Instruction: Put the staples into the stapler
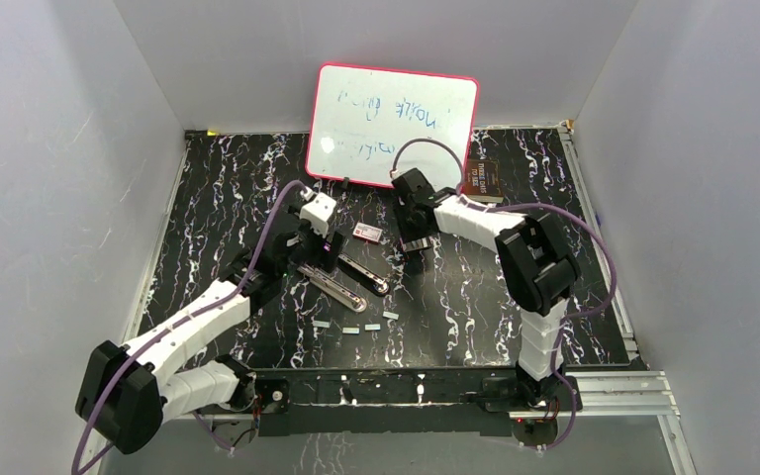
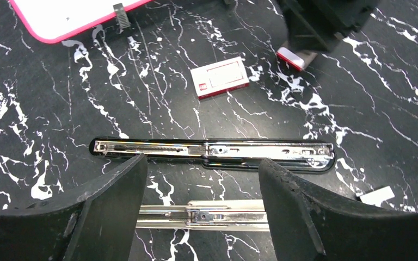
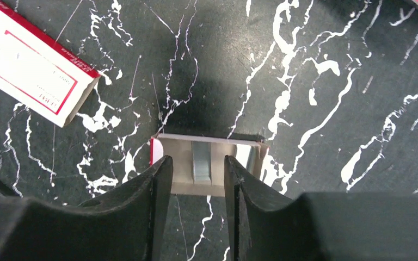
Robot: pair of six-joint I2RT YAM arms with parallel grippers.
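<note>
A small open-topped box (image 3: 182,188) lies below my right gripper in the right wrist view. One grey staple strip (image 3: 201,162) shows in the gap between the parted fingers, touching neither; a second strip (image 3: 243,155) sits near the box's right end. My left gripper hangs open over two opened-out staplers, gripping nothing. The black stapler (image 2: 266,149) lies just beyond its fingertips. The silver stapler (image 2: 207,217) shows between the fingers, its ends hidden behind them.
A closed white-and-red staple box (image 1: 367,232) lies left of the open one. Several loose staple strips (image 1: 351,331) are spread near the front edge. At the back stands a whiteboard (image 1: 393,122), with a dark book (image 1: 481,178) on its right. The right front table is clear.
</note>
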